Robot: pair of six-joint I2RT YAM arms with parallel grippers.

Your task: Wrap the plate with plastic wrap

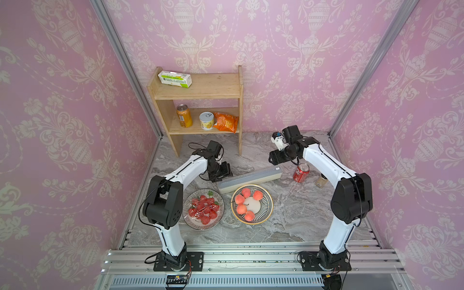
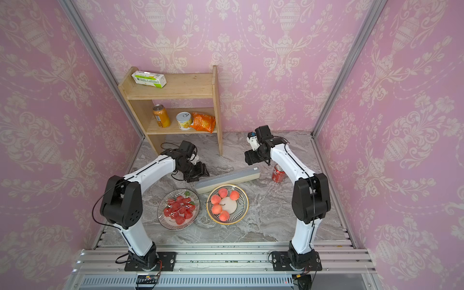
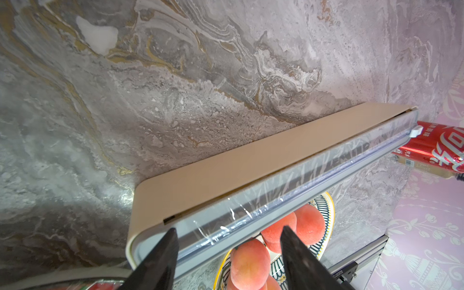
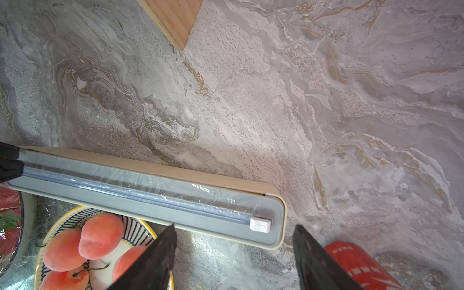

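Note:
A long pale plastic-wrap dispenser (image 1: 249, 180) lies on the marble table, a strip of clear film (image 3: 270, 207) stretched along its top. Just in front of it is the yellow-rimmed plate (image 1: 268, 198) of peaches (image 1: 240, 209), with no film visible over it. To its left a second plate (image 1: 189, 222) holds strawberries under shiny clear film. My left gripper is open above the dispenser's left end, its fingers apart with nothing gripped. Near the right end my right gripper hovers, open and empty, slightly behind and above the dispenser.
A red can (image 1: 301, 172) stands right of the dispenser, under the right forearm, with a small brown jar (image 1: 321, 180) beyond it. The wooden shelf (image 1: 212, 91) rises at the back left. Marble is clear at the front right.

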